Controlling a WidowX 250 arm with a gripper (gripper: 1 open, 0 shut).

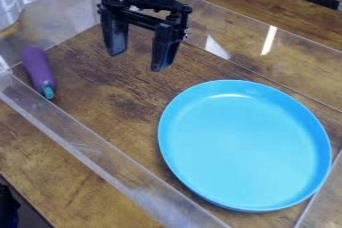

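My black gripper [139, 48] hangs over the wooden surface at the upper middle, its two fingers pointing down and wide apart with nothing visible between them. To its left lies a purple object with a teal tip [39, 68]. A large blue plate or tray [243, 142] fills the lower right, below and to the right of the gripper.
Clear plastic walls [94, 157] run along the lower left and edge the area. The wooden middle [120, 102], between the purple object and the blue plate, is bare.
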